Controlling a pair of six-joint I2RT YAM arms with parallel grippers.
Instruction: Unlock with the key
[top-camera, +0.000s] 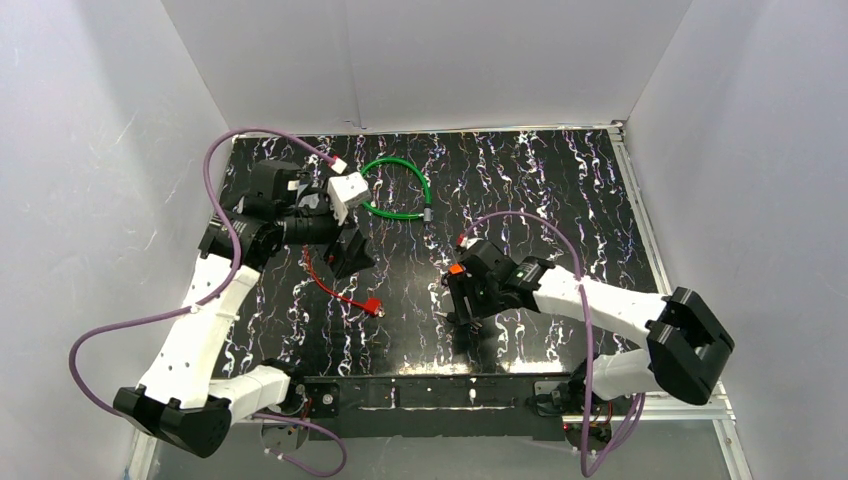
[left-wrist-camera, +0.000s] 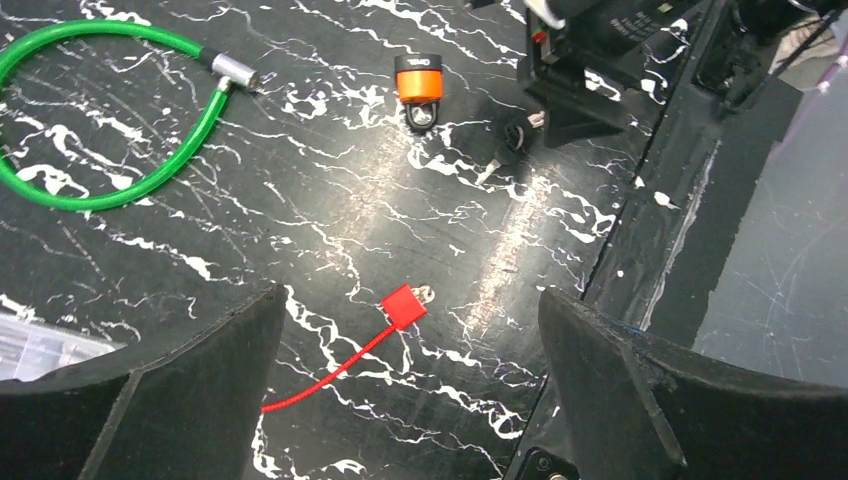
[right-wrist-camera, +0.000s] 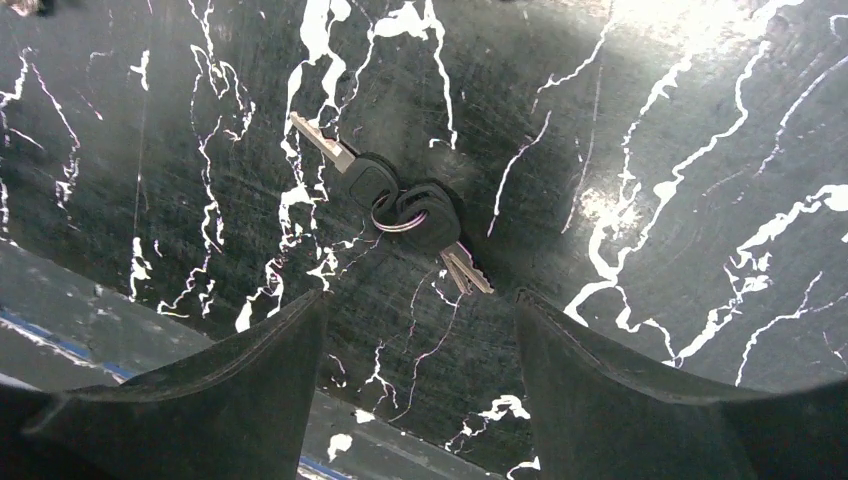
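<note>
Several keys with black heads (right-wrist-camera: 430, 217) lie on the dark marbled table, linked by a thin ring. Over them hangs my right gripper, its fingers apart and nothing between them; the keys lie just beyond the fingertips. An orange and black padlock (left-wrist-camera: 418, 85) rests on the table near that gripper, partly covered by the arm in the top view. My left gripper is held above the left side of the table, open and empty. Beneath it lies a red lock (left-wrist-camera: 404, 306) with a red cable.
A green cable lock (top-camera: 427, 195) is curled at the back middle of the table. In the left wrist view, a clear plastic piece (left-wrist-camera: 50, 348) shows at the left edge. The table's back right (top-camera: 540, 170) is free.
</note>
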